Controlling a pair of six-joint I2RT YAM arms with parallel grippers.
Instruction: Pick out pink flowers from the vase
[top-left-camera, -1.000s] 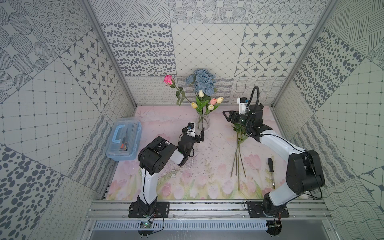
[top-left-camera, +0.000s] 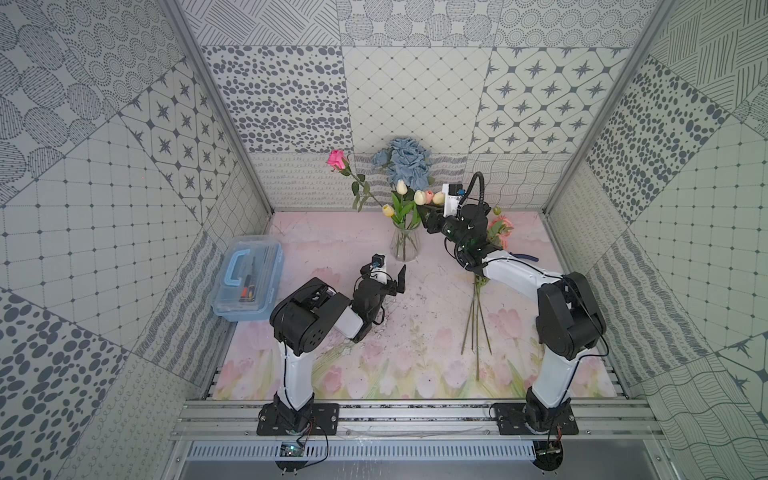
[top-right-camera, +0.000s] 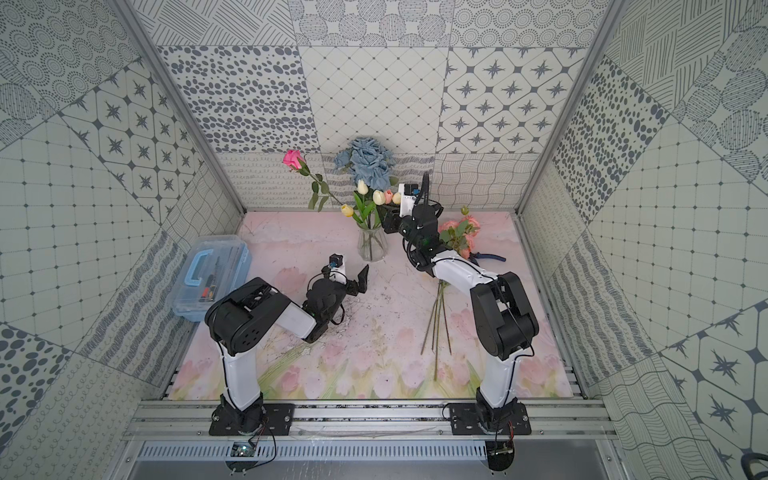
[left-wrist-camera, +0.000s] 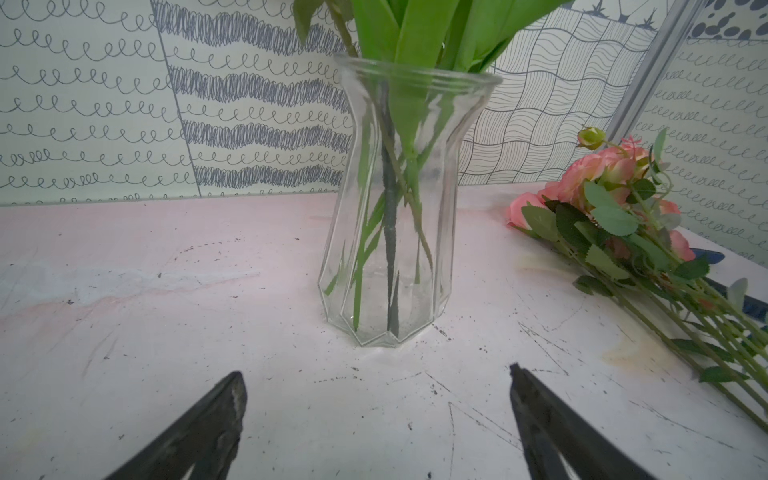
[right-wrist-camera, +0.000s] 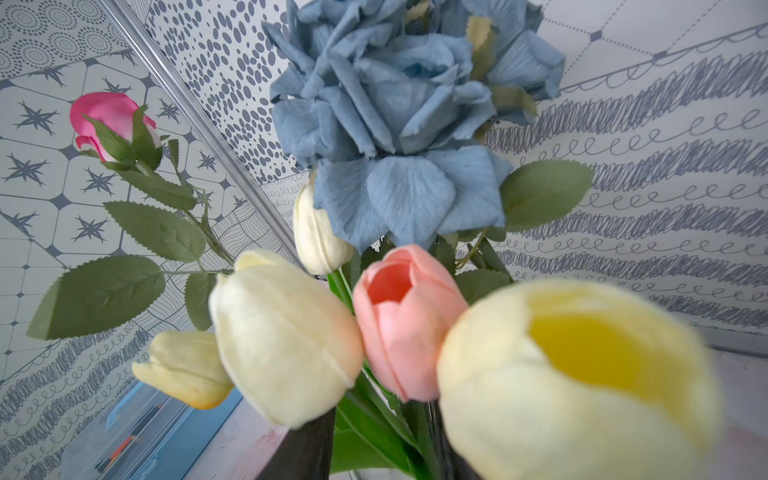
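The glass vase (left-wrist-camera: 384, 264) holds blue roses (right-wrist-camera: 384, 120), a hot-pink rose (right-wrist-camera: 112, 120), several cream and yellow tulips and a pink tulip (right-wrist-camera: 408, 320). My right gripper (top-left-camera: 428, 212) is at the tulips on the vase's right; in the right wrist view its dark fingers are mostly behind the flower heads, so how far apart they stand and what lies between is unclear. My left gripper is open and empty on the near side of the vase, low over the table.
Pink flowers (left-wrist-camera: 592, 184) with long stems lie on the right of the table beside dark-handled pliers (top-right-camera: 488, 257). A clear blue-handled toolbox (top-left-camera: 246, 280) stands at the left. The table's back left is clear.
My right gripper has moved left and up, from beside the vase into the tulips. The left gripper has drawn slightly back toward the front.
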